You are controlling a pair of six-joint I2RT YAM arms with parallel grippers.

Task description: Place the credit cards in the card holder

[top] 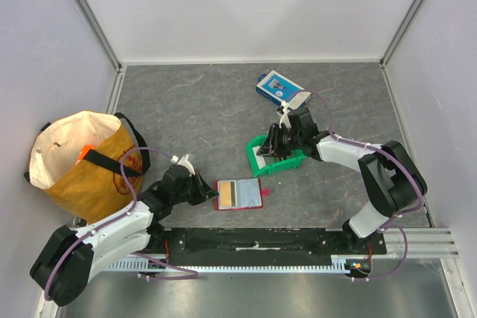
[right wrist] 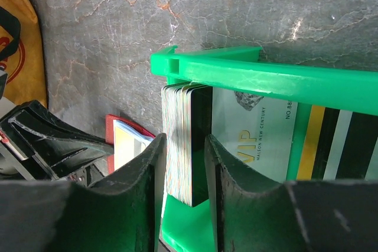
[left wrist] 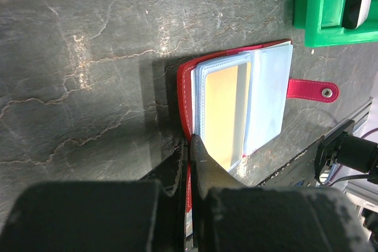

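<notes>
The card holder (top: 240,194) lies open on the table, with a red cover, clear sleeves and a red snap strap. At its left red edge, my left gripper is shut, the thin cover edge running in between its fingertips. Inside the green basket (right wrist: 277,79) stands a stack of cards (right wrist: 177,140), white edges up, beside a silver VIP card (right wrist: 254,128). Over this stack my right gripper is part open, one finger on either side of it, and its hold on any card does not show.
More cards (right wrist: 311,143), yellow, black and white, stand at the basket's other end. A blue box (top: 282,87) lies behind the basket, and a yellow bag (top: 97,158) is at the left. The middle-left of the table is clear.
</notes>
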